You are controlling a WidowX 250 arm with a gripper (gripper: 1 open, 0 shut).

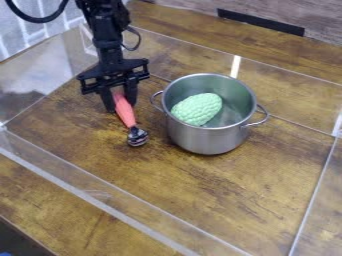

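My black gripper (pixel 115 91) is low at the upper left of the view, shut on the red handle of a spoon (pixel 124 112), whose metal bowl end points toward the front. A steel pot (pixel 211 134) with two side handles stands just right of the spoon, holding a pale green textured object (pixel 195 108).
The wooden table (pixel 227 200) has clear room in front of and to the right of the pot. Clear edges or strips run along the left and right sides.
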